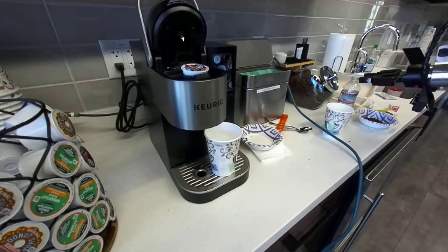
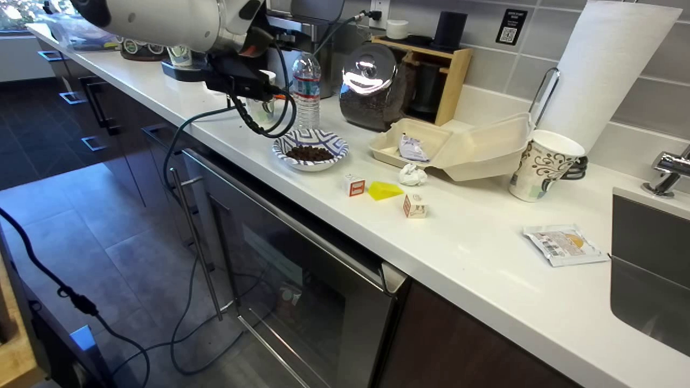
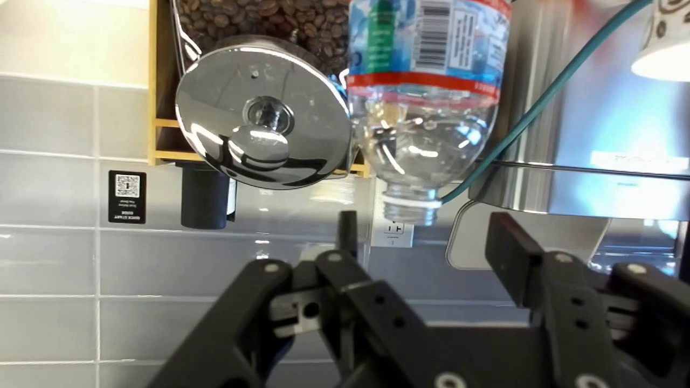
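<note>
My gripper is open, its two fingers well apart with nothing held between them. An uncapped clear water bottle (image 3: pixel 420 132) with a red and blue label appears upside down in the wrist view, its neck lined up with the gap but beyond the fingertips. In exterior view 1 the gripper (image 1: pixel 366 78) hovers over the counter, level with the top of the bottle (image 1: pixel 349 91). The bottle (image 2: pixel 306 90) stands upright in exterior view 2. Behind it sits a coffee bean jar (image 1: pixel 309 86) with a shiny lid.
A patterned paper cup (image 1: pixel 337 117) and a bowl of dark bits (image 2: pixel 310 152) stand near the bottle. The Keurig machine (image 1: pixel 191 100) has its lid up, a pod on top and a cup (image 1: pixel 223 149) on its tray. A blue-green cable (image 1: pixel 336 145) crosses the counter.
</note>
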